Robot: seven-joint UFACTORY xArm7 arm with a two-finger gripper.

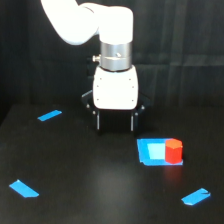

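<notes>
A red block (173,151) stands on the right side of the dark table, at the right part of a blue square (144,144) with a pale centre (155,151). Up and to the left of it, my gripper (116,122) points downward on its white hand. Its two dark fingers are spread wide apart and the gap between them is empty. The gripper is clear of the block. The fingertips are hard to make out against the black background.
Strips of blue tape lie at the back left (50,115), the front left (23,188) and the front right (196,197). The dark table (100,180) is otherwise bare, with free room in the middle and front.
</notes>
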